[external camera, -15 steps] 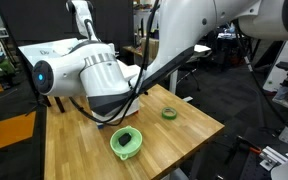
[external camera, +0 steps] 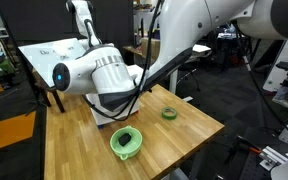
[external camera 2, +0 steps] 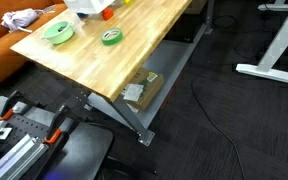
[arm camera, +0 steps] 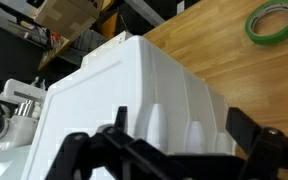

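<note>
A white box point(arm camera: 154, 80) with a smooth flat top fills much of the wrist view, and my gripper is over it. Its dark fingers point(arm camera: 122, 150) are spread wide, with part of the box's white side showing in the gap. Contact between fingers and box cannot be made out. In exterior view 1 the box point(external camera: 110, 112) stands on the wooden table, partly behind my white arm, and the fingers are hidden there. Only the lower part of the box point(external camera 2: 87, 6) shows in exterior view 2.
A green bowl point(external camera: 126, 149) with something dark inside stands near the front of the table point(external camera 2: 134, 55). A green tape roll point(external camera 2: 112, 37) lies apart from it, also seen as a ring point(arm camera: 273, 38). Bare wood surrounds them.
In exterior view 1 my arm has shifted to the right and slightly down, over the white box. The bowl and tape roll have not moved.
</note>
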